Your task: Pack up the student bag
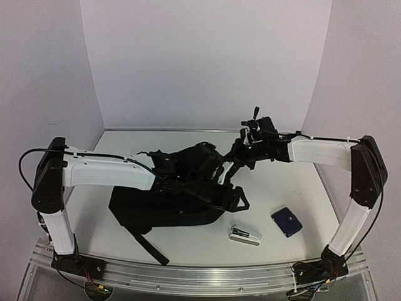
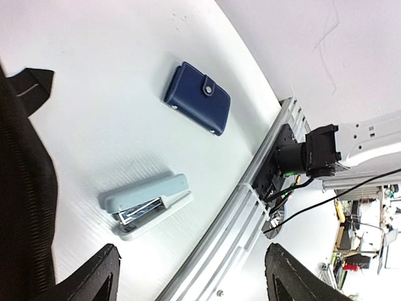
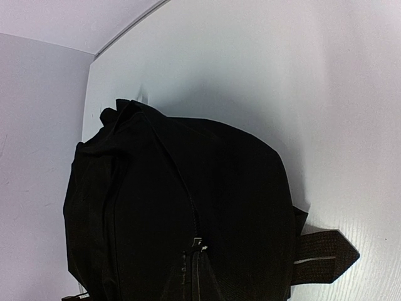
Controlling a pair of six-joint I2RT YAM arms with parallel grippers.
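Note:
The black bag [image 1: 163,216] lies on the left half of the table, largely covered by my left arm in the top view. My left gripper is open and empty, its fingers wide apart, above the table by the bag's right side. Ahead of it in the left wrist view lie a pale blue-grey stapler [image 2: 150,200] and a navy wallet-like case [image 2: 199,100]. At the bag's upper right edge, my right gripper appears shut on the dark fabric; its fingers barely stand out against it. The left arm hides the bag's opening from above.
A strap [image 1: 149,248] runs from the bag towards the table's front. The metal rail [image 1: 207,273] borders that front edge. White table [image 1: 276,185] holding the stapler and navy case lies right of the bag, and pale walls enclose the sides and back.

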